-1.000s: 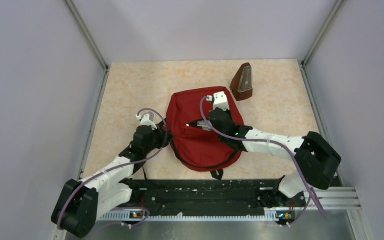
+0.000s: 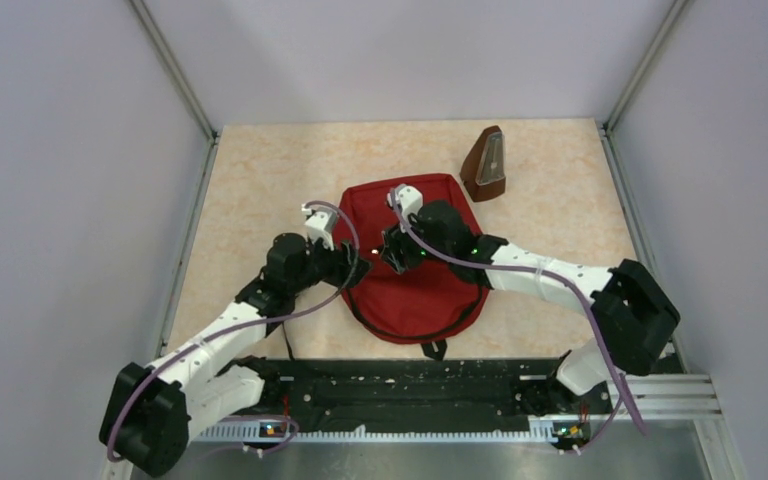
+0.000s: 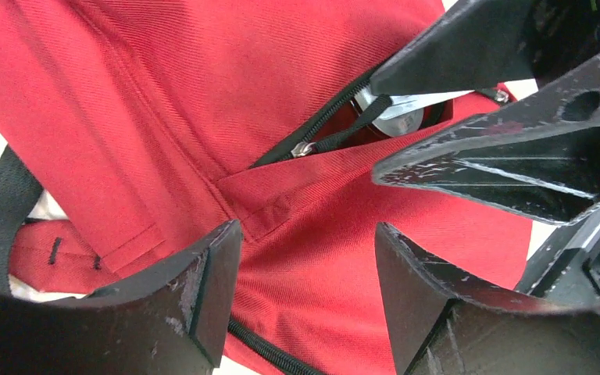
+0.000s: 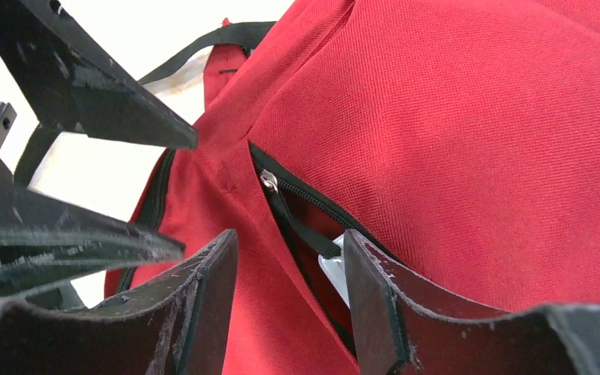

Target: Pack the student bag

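A red bag (image 2: 410, 300) lies in the middle. In both wrist views its small zipped pocket is partly open, with a metal zipper pull (image 3: 303, 148) (image 4: 270, 181) on a black tab and a silvery object (image 3: 402, 117) (image 4: 333, 275) inside. My left gripper (image 2: 355, 265) stands open over the bag's left part, beside the pocket's end. My right gripper (image 2: 390, 255) is open above the pocket, its fingertips near the pull. Nothing shows between either pair of fingers. The two grippers are close together.
A brown case (image 2: 482, 170) stands at the back right of the table. The table is otherwise clear at the back left and on the right. Walls bound both sides.
My left gripper has moved right and toward the back, over the bag. My right gripper has moved left along the pocket, closer to the left one.
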